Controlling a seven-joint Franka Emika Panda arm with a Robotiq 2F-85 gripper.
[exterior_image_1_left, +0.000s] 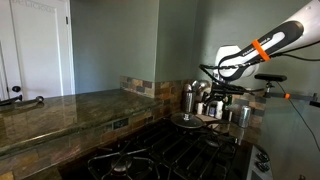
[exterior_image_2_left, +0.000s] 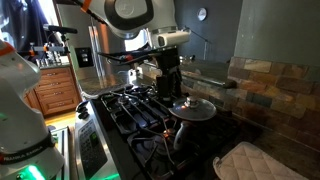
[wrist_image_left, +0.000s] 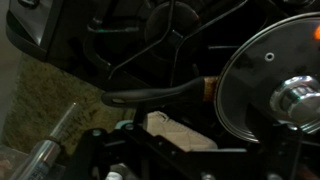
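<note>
A pan with a glass lid sits on the back of the black stovetop. In the wrist view the glass lid with its steel knob fills the right side, and the pan's dark handle points left. My gripper hangs above the stove near the pan, apart from it. In the wrist view its dark fingers show along the bottom edge, spread open, with nothing seen between them. From exterior view 1 the gripper appears right of and higher than the lid.
A quilted pot holder lies on the counter beside the stove. Several bottles and canisters stand against the back wall. Bare stove grates stretch away from the pan, and a wide granite counter is clear.
</note>
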